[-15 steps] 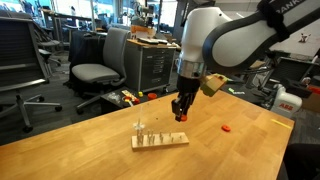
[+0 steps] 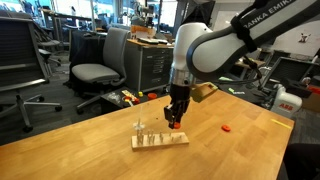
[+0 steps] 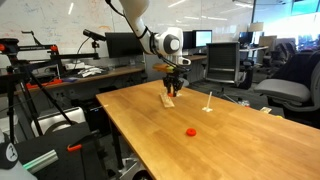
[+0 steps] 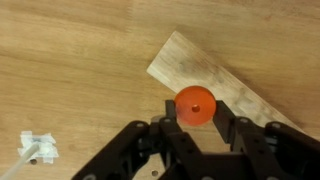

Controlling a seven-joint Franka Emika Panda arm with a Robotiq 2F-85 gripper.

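My gripper [image 2: 175, 122] is shut on a small round orange-red piece [image 4: 195, 105], with a finger on either side of it in the wrist view. Below the piece is a pale wooden block [image 2: 158, 142], long and narrow. In the wrist view the block [image 4: 185, 62] runs diagonally, and the piece covers part of it. Whether piece and block touch, I cannot tell. Exterior view 2 has the gripper [image 3: 174, 90] at the far part of the table, right by the block [image 3: 166, 101].
Another red piece [image 2: 226, 128] lies loose on the table, to the right of the block. A white base with a thin upright stick [image 4: 38, 148] stands near the block. Several colored items [image 2: 130, 97] sit beyond the back edge. Much of the tabletop [image 3: 225, 150] is bare.
My gripper has come left and somewhat lower with the red piece, ending over the right part of the block. The block and the loose red piece have stayed put.
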